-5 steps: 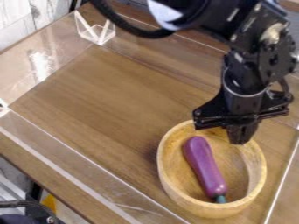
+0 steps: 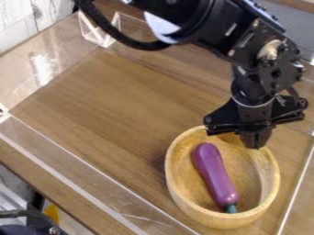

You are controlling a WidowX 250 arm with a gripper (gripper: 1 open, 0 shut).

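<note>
A light wooden bowl (image 2: pixel 183 184) sits at the lower right of the table, holding a purple eggplant (image 2: pixel 215 173) with a teal tip toward the front. My gripper (image 2: pixel 255 138) hangs just over the bowl's back rim, right of the eggplant's upper end and apart from it. It looks shut, with nothing visible between its fingers.
The wooden table (image 2: pixel 98 110) is clear to the left and behind the bowl. A clear V-shaped plastic piece (image 2: pixel 98 29) stands at the back left. Clear edging runs along the table's left and front.
My gripper has shifted very slightly; the bowl and eggplant have stayed where they were.
</note>
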